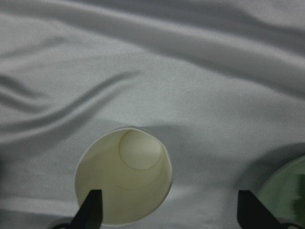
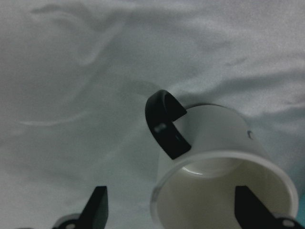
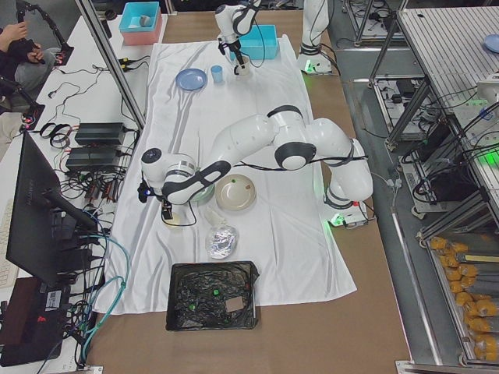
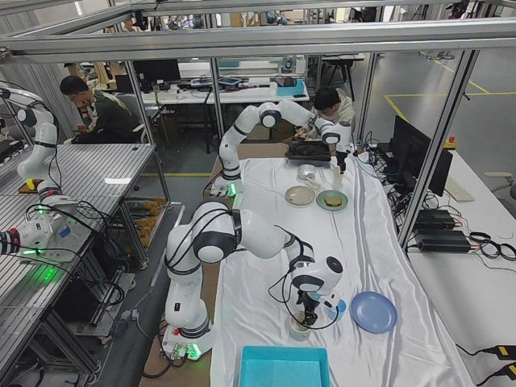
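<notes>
In the left wrist view a cream paper cup (image 1: 121,186) lies under my left gripper, which is open, its left finger over the cup and a green plate (image 1: 286,195) to the right. In the right wrist view a white mug (image 2: 214,143) with a black handle sits below my open right gripper, one finger over its opening. In the camera right view, that gripper (image 4: 308,310) is down at the mug, beside a blue cup (image 4: 339,306) and blue plate (image 4: 372,310). The left gripper partly hides the cream cup in the camera left view.
A beige plate (image 3: 235,187), foil-covered item (image 3: 221,243) and black lined tray (image 3: 187,312) are near the left arm. A turquoise bin (image 4: 282,379) stands beside the right arm. The white cloth's middle is mostly clear.
</notes>
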